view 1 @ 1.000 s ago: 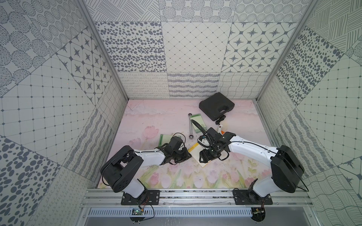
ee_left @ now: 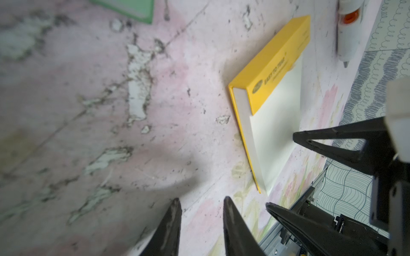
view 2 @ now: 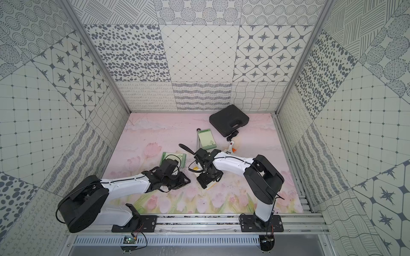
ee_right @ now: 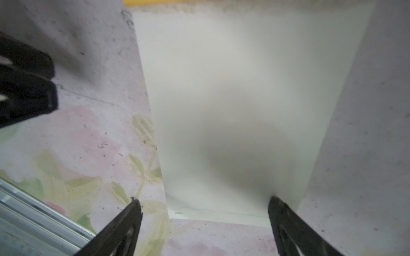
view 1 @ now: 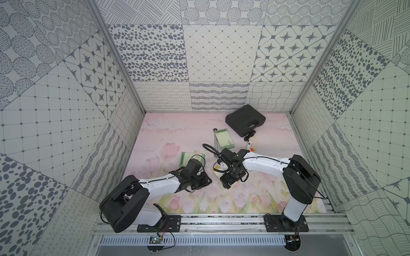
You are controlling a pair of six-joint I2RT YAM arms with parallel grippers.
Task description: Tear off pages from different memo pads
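Observation:
A white memo pad with a yellow binding (ee_left: 271,64) lies in front of my grippers. My right gripper is open over the pad's white sheet (ee_right: 252,106), fingertips at its loose end, nothing seen held. My left gripper stands open to the left of that pad, low over the table, empty. A green pad (view 1: 188,157) lies behind my left arm, partly hidden; another green pad (view 1: 223,137) lies farther back.
A black case (view 1: 245,119) sits at the back right, with a glue gun or similar white-orange tool (ee_left: 348,29) nearer. A wrench (view 2: 198,135) lies beside the back pad. The back left is clear.
My right gripper has moved leftward over the yellow-bound pad. My left arm has drawn back a little to the left from that pad.

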